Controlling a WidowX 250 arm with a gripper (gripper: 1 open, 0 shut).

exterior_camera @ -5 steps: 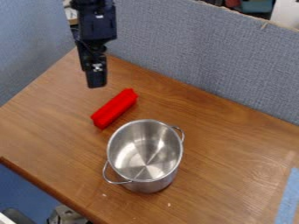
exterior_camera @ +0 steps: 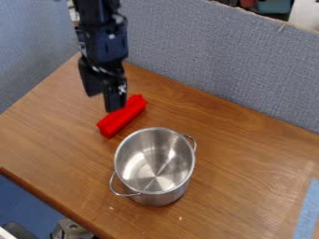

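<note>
The black gripper (exterior_camera: 104, 91) points down above a red elongated block (exterior_camera: 122, 116), close over its upper-left part, with its fingers apart and nothing visible between them. The block lies diagonally on the wooden table (exterior_camera: 243, 159). A steel pot (exterior_camera: 155, 165) with two side handles stands just in front of it, to the lower right, and looks empty.
Padded blue-grey walls (exterior_camera: 225, 56) bound the table at the back and left. The right side and the far-left part of the tabletop are clear. A light blue strip (exterior_camera: 307, 210) lies at the right edge.
The gripper has moved right and down from the upper left, closer to the red block. The block and pot have not moved.
</note>
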